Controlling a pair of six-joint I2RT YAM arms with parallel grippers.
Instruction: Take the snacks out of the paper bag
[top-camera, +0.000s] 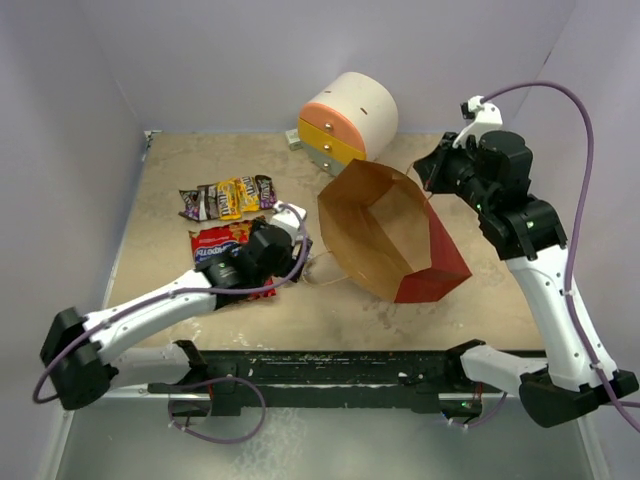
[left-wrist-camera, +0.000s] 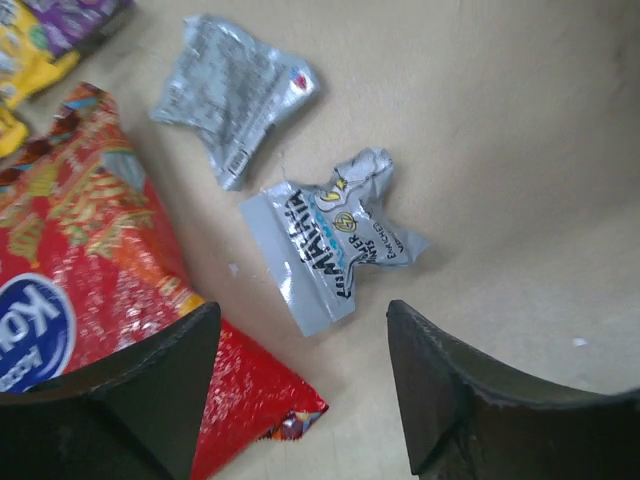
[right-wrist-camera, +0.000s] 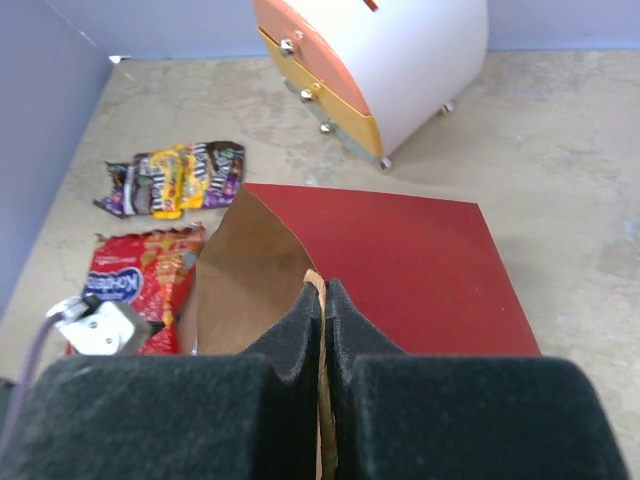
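An open paper bag (top-camera: 385, 230), brown inside and red outside, hangs tilted from my right gripper (top-camera: 428, 170), which is shut on its handle (right-wrist-camera: 324, 380). My left gripper is part open above two small silver packets (left-wrist-camera: 330, 240) (left-wrist-camera: 230, 90), with nothing between its fingers. A large red snack bag (left-wrist-camera: 120, 280) lies left of them; several candy packs (top-camera: 225, 197) lie in a row at the back left. The bag's interior shows no snacks in the top view.
A white cylinder (top-camera: 355, 110) with coloured drawers and a small pale object (top-camera: 292, 139) stand at the back. The table (top-camera: 160, 270) has free room at its far left and right.
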